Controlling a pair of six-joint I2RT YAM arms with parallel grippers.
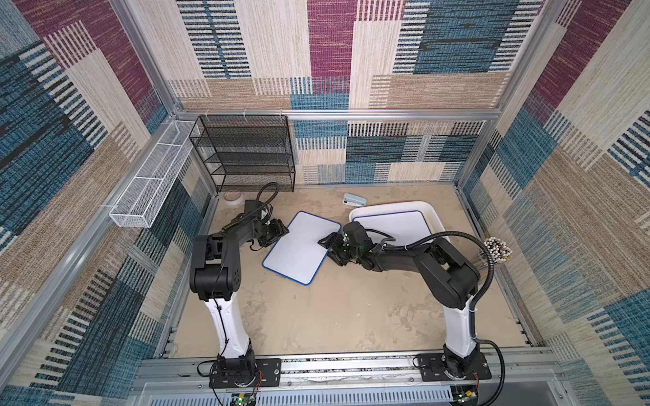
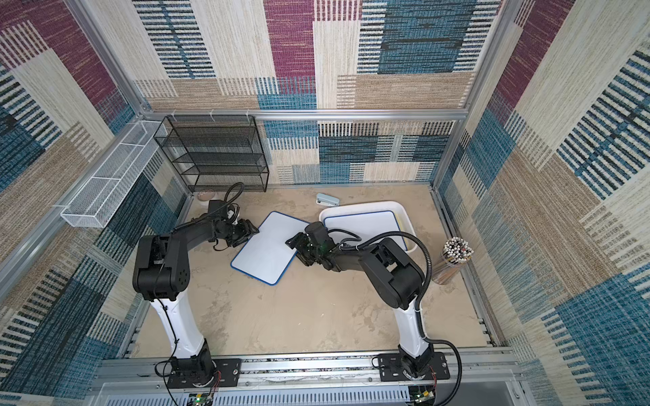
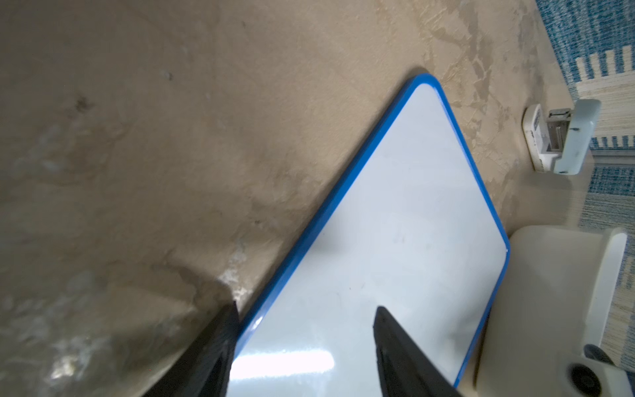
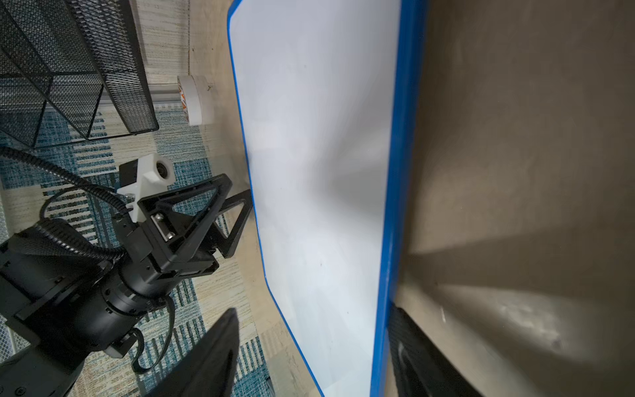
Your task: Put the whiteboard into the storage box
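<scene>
A white whiteboard [image 1: 301, 250] with a blue rim lies turned at an angle on the table, between my two grippers. At its left edge, my left gripper is open, one finger just outside the blue rim and the other over the white face. Across from it, my right gripper also stands open, with the right finger close against the outer rim and the left one above the board. The white storage box [image 1: 438, 222], partly behind the right arm, holds another blue-rimmed board [image 1: 396, 224].
A stapler [image 1: 354, 199] sits behind the board, near the box. At the back left stand a black mesh rack [image 1: 247, 159] and a tape roll [image 1: 233, 197]. A holder of sticks [image 1: 496, 251] is at the right. The front table area is clear.
</scene>
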